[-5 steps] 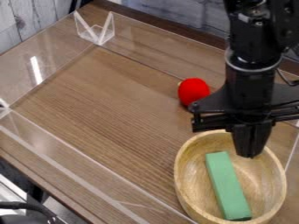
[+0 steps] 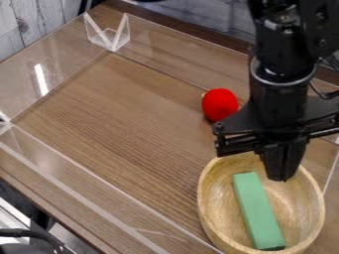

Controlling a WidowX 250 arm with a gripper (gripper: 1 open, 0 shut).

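A green block (image 2: 259, 210) lies inside a round wooden bowl (image 2: 220, 218) at the lower right. Above the bowl hangs my black gripper (image 2: 276, 151), over its back part and the upper end of the block. The gripper looks shut, with nothing visible between its fingers, though the tips are dark and hard to make out.
A red ball (image 2: 220, 103) sits on the wooden table (image 2: 113, 139) just left of the gripper. A clear plastic V-shaped piece (image 2: 110, 32) stands at the back left. The left and middle of the table are clear.
The arm has shifted very slightly; the bowl, block and ball look unmoved.
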